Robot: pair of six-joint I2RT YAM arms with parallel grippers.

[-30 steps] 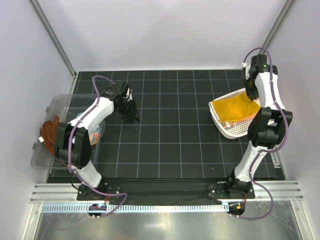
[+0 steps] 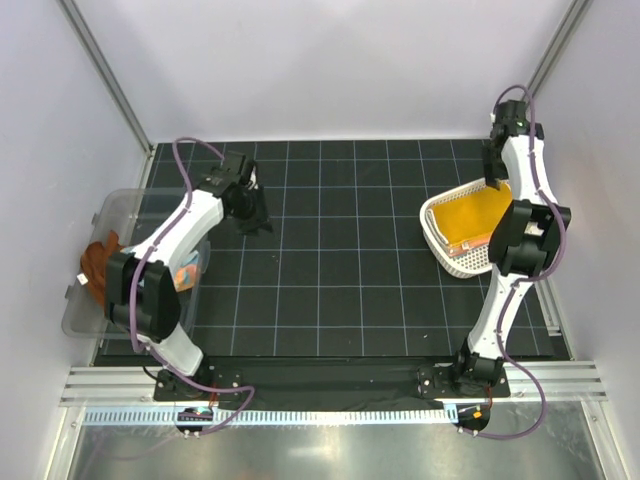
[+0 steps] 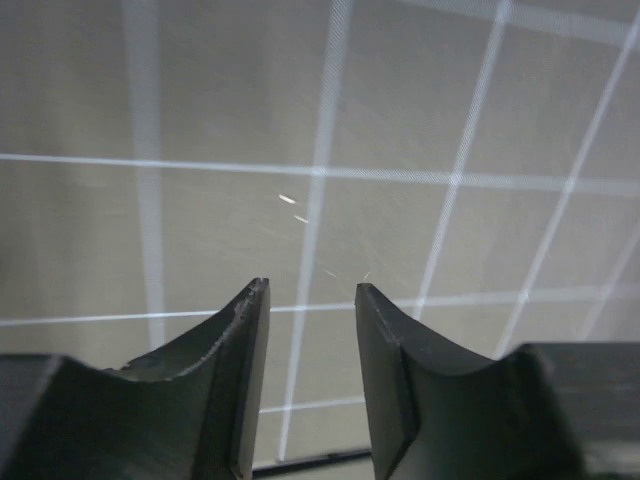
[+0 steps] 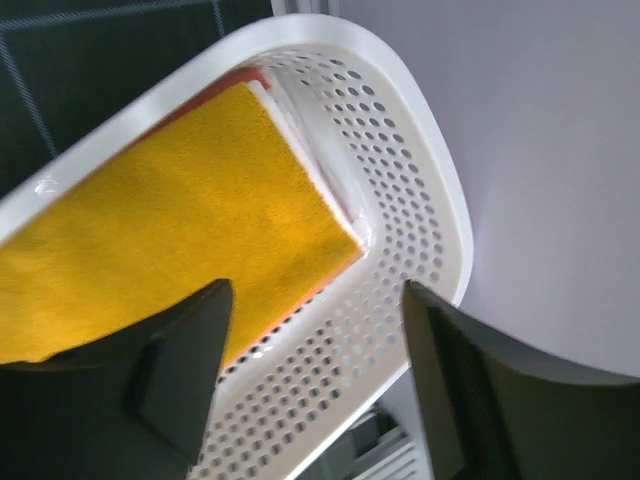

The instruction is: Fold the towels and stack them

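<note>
A yellow towel [image 4: 190, 215] lies flat and folded in the white basket [image 2: 428, 233], with orange and white layers showing beneath its edges. Over the basket's back right corner, my right gripper is open, its fingers apart and no cloth between them. On the left, my left gripper [image 2: 254, 222] hovers above the bare tiled table; in its wrist view the fingers [image 3: 250, 370] stand apart with only tiles behind them. Brown and patterned towels, among them a brown one [image 2: 97, 266], lie in the clear bin [image 2: 80, 322] at the left, partly hidden by the left arm.
Between bin and basket the dark tiled table [image 2: 335, 260] is clear. The right arm passes close to the right-hand wall [image 2: 605, 200]. The back wall [image 2: 320, 70] borders the table's far edge.
The yellow towel has settled lower in the basket. My left gripper has shifted slightly left and toward the back.
</note>
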